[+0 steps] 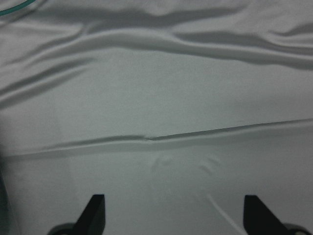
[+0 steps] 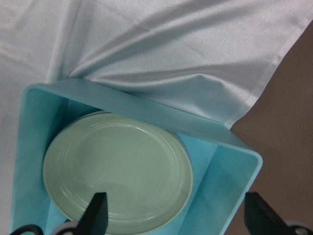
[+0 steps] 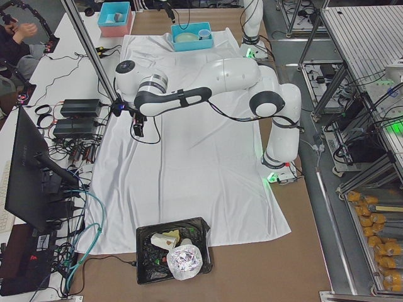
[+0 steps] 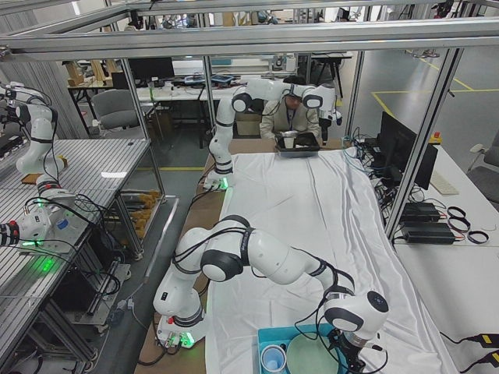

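Note:
A blue bin (image 2: 220, 191) on the far end of the white cloth (image 3: 189, 170) holds a pale green plate (image 2: 117, 166) and, in the camera right view, a small cup (image 4: 273, 358). My right gripper is over this bin, open, its fingers astride part of the plate and the bin's side, with nothing visibly held. My left gripper stands open above bare cloth on the left side of the workspace, nothing between its fingers.
A black bin (image 3: 145, 251) with assorted items sits at the opposite end. A monitor (image 3: 25, 176), cables and a metal upright border the cloth's left side. The cloth's middle is clear.

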